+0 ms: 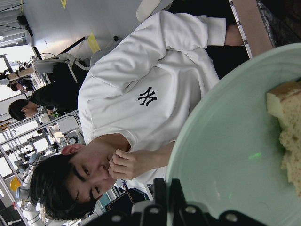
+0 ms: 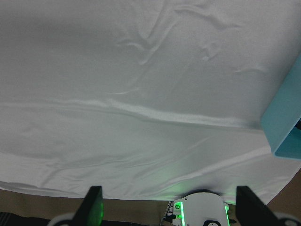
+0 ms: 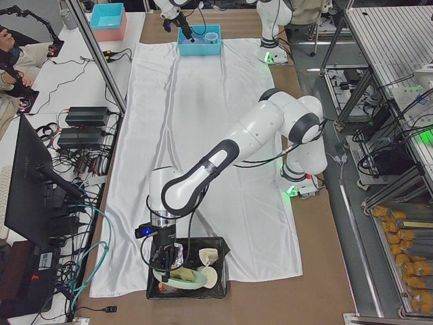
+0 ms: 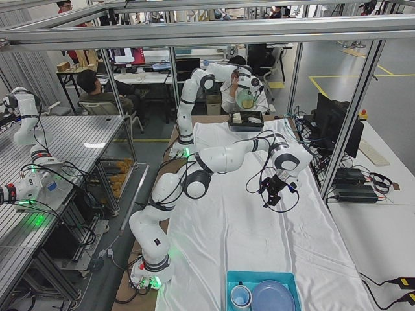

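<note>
My left gripper is shut on the rim of a pale green plate [image 1: 216, 155] carrying a slice of bread [image 1: 287, 117]. In the camera left view the plate sits tilted over a black bin [image 3: 216, 284] at the near end, partly hidden by the arm; in the camera right view it appears raised above that bin. My right gripper stands open over the white cloth [image 2: 141, 80], with nothing between its fingers, beside a light blue box [image 2: 282, 117]. That box holds a blue plate [image 4: 272, 298] and a mug [image 4: 240, 295].
A cream round item [image 3: 208, 277] lies in the black bin. The cloth between bin and box is clear. A monitor [image 3: 34, 189] and cables line one side. A person in a white sweatshirt [image 1: 141, 89] sits close beyond the black bin.
</note>
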